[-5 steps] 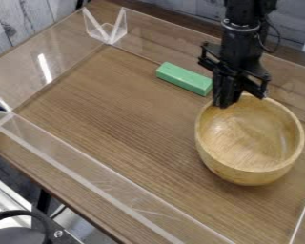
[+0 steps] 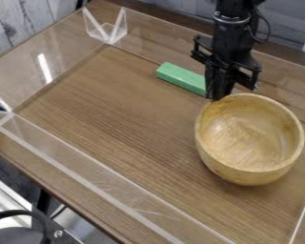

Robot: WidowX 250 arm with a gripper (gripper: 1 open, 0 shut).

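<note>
The black robot gripper (image 2: 217,91) points down at the upper right, shut, with nothing visible between its fingers. Its tip is low beside the right end of a green block (image 2: 181,77), just behind the rim of a large tan round bowl (image 2: 250,152). Whether the tip touches the block or the bowl I cannot tell.
A clear plastic holder (image 2: 106,24) stands at the back left. The wooden table (image 2: 104,133) is bare across the left and middle. A black object (image 2: 18,227) shows at the bottom left corner, beyond the table edge.
The gripper has moved slightly back and to the left, away from the bowl and toward the green block. The green block looks little changed.
</note>
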